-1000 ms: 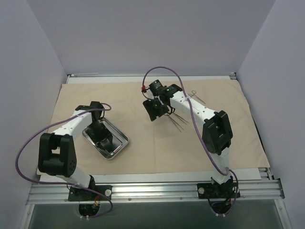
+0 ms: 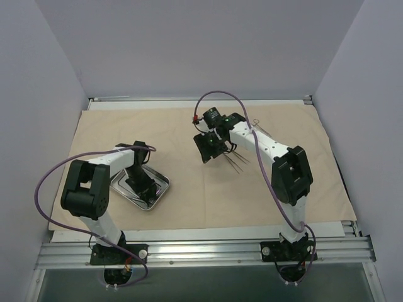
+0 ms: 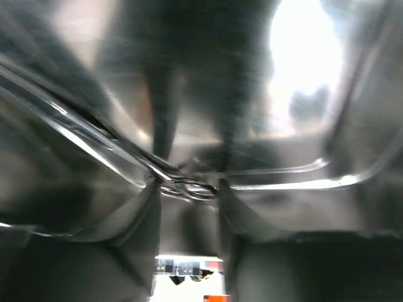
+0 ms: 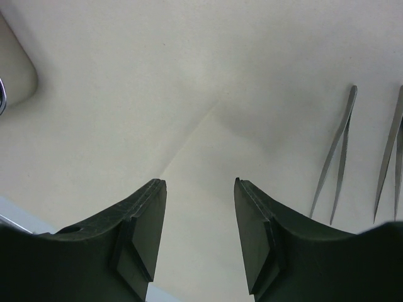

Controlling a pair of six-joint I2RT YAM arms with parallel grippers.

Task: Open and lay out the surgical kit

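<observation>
A metal tray [image 2: 158,173] stands on the left of the cloth. My left gripper [image 2: 150,195] is down inside it, near its front end. In the left wrist view, my left gripper has its fingers apart around thin shiny metal instruments [image 3: 101,135]; their looped ends lie between the fingertips. Whether either finger touches them cannot be told. Over the cloth's middle hangs my right gripper, open and empty. Two tweezers-like instruments [image 4: 334,154] lie side by side to its right. Behind the right arm, an instrument with ring handles [image 2: 256,121] lies on the cloth.
The beige cloth [image 2: 189,207] is bare between the tray and the laid-out instruments, and also on the far right. In the right wrist view, the tray's outer corner [image 4: 16,69] shows at upper left. Grey walls enclose the table on the sides and back.
My left gripper has moved forward and to the right within the tray, toward its front end. The right gripper has shifted only slightly. The laid-out instruments have stayed in place.
</observation>
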